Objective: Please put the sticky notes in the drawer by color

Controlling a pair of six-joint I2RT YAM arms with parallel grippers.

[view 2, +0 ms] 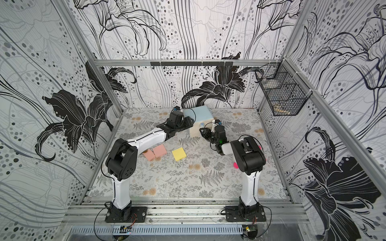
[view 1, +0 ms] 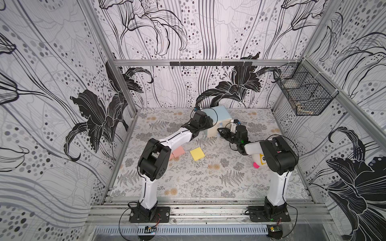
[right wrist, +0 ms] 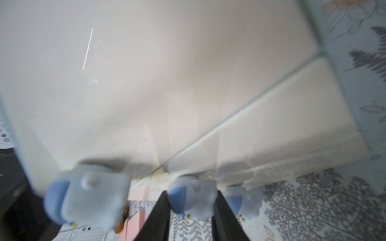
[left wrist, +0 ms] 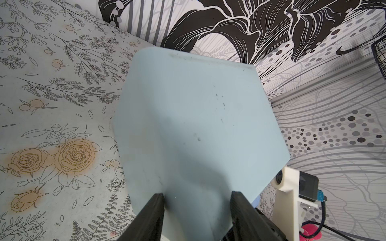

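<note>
A pale blue drawer box with cream fronts stands at the back of the table. My left gripper is shut on a corner of it, one finger on each side. In the right wrist view, my right gripper faces the drawer fronts. Its fingers stand apart, with a pale blue-and-white knob between them; whether they touch it I cannot tell. The drawers look shut. A yellow sticky note lies on the table, with two pink notes to its left, partly behind the left arm.
A white toy with pink parts sits under the right arm. Black wire baskets hang on the right-hand rail. Table space in front of the yellow note is clear.
</note>
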